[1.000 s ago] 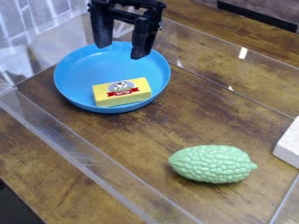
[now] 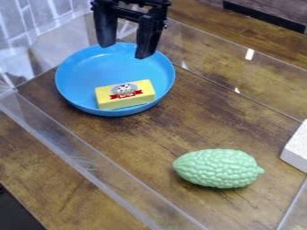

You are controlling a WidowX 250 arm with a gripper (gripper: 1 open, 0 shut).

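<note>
My black gripper (image 2: pixel 126 38) hangs open at the top of the view, over the back of a blue bowl (image 2: pixel 82 70), nothing between its fingers. A yellow box with a red-and-white label (image 2: pixel 125 95) lies in the front part of the bowl. A green bumpy vegetable, like a bitter melon (image 2: pixel 218 168), lies on the wooden table at the lower right, apart from the bowl.
A white block (image 2: pixel 296 144) sits at the right edge. Clear plastic walls border the wooden work area (image 2: pixel 216 108). The middle of the table between bowl and melon is bare.
My gripper has shifted very slightly over the bowl; the objects have not moved.
</note>
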